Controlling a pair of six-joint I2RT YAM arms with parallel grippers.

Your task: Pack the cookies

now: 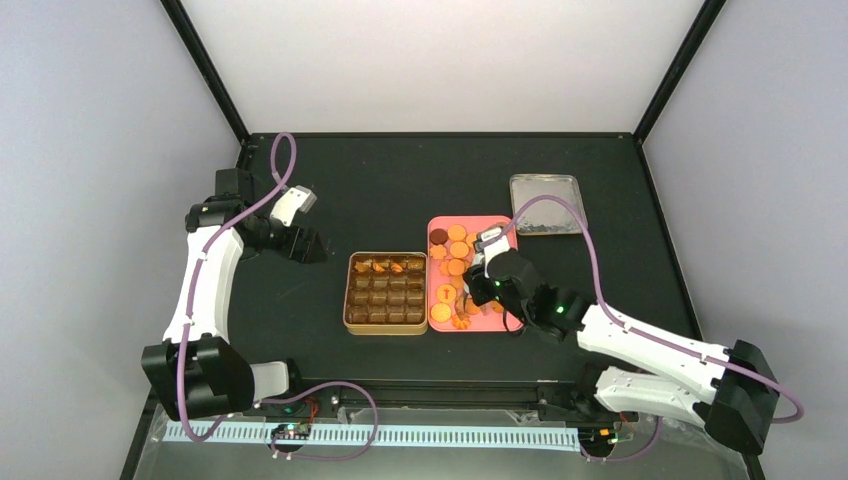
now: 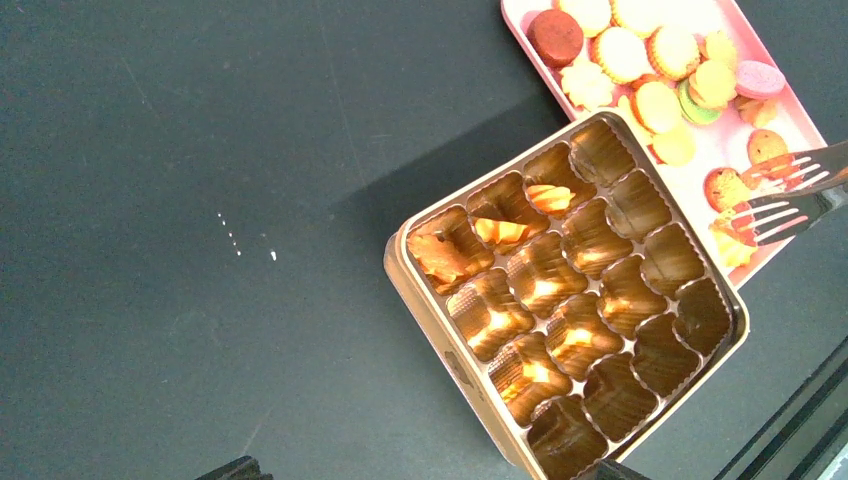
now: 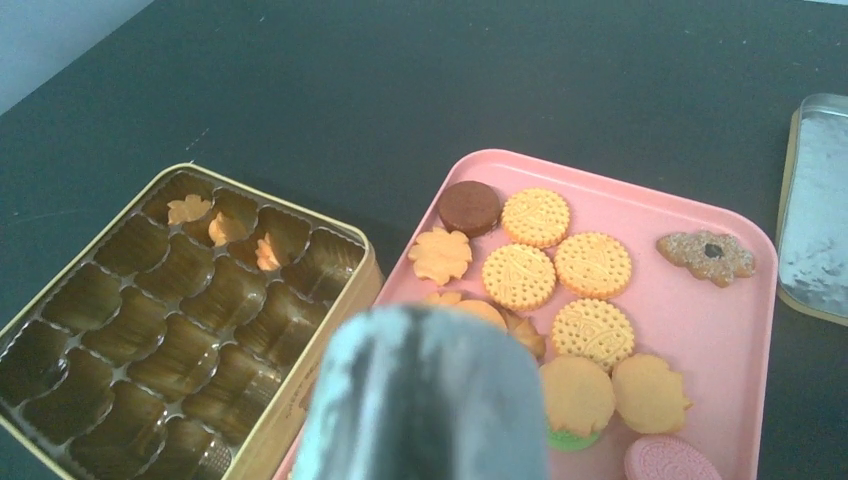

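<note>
The gold tin (image 1: pixel 385 328) with its brown divided insert stands mid-table, and three cookies sit in its back row: a flower-shaped one (image 2: pixel 440 258), a second (image 2: pixel 500 231) and a third (image 2: pixel 549 198). Touching its right side is the pink tray (image 1: pixel 503 325), bearing loose round, flower-shaped and chocolate cookies. Low over the tray's front half hovers my right gripper, its forked fingers (image 2: pixel 775 218) apart among orange cookies; contact is hard to judge. A blurred grey shape covers part of the right wrist view. Left of the tin my left gripper (image 1: pixel 318 247) is open and empty.
A silver metal lid (image 1: pixel 545 184) lies at the back right, beyond the tray. Bare dark table (image 1: pixel 400 185) stretches behind the tin and to its left. My right forearm crosses the table's front right.
</note>
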